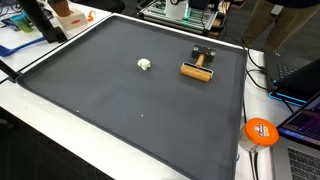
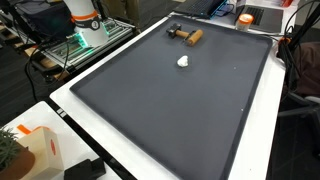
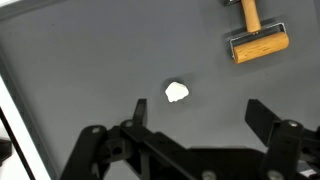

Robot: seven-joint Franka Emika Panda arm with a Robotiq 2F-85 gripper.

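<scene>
A small white lump [image 1: 144,64] lies on the dark grey mat [image 1: 130,105], toward its far side. Also on the mat, apart from the lump, rests a tool with an orange-brown roller [image 1: 196,72], a silver metal frame and a wooden handle with a black block at its end. From the wrist camera, the white lump [image 3: 177,91] sits near the middle and the roller [image 3: 260,46] at upper right. My gripper is open, its two black fingers wide apart with nothing held between them. Neither exterior view shows the fingers; the white lump [image 2: 183,61] and the roller tool [image 2: 194,38] appear there unobstructed.
An orange-lidded jar [image 1: 259,134] and a laptop [image 1: 296,80] stand off the mat's right side. A potted plant [image 2: 12,155] and a cream box [image 2: 42,150] occupy the near left corner in exterior view 2. Much of the mat is bare.
</scene>
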